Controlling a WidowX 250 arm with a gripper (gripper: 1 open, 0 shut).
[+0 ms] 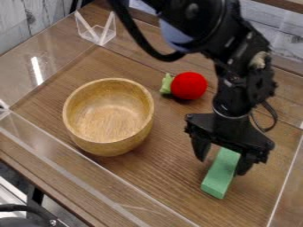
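My black gripper (pixel 231 151) hangs over a green rectangular block (pixel 217 182) lying on the wooden table at the lower right. Its fingers stand apart, open, with the tips near the upper part of the block. I cannot tell whether they touch it.
A wooden bowl (pixel 109 115) sits on the left. A red tomato-like object (pixel 189 85) with a green top lies at the back centre, behind the arm. A small clear or white item (pixel 97 27) is at the upper left. The front left of the table is clear.
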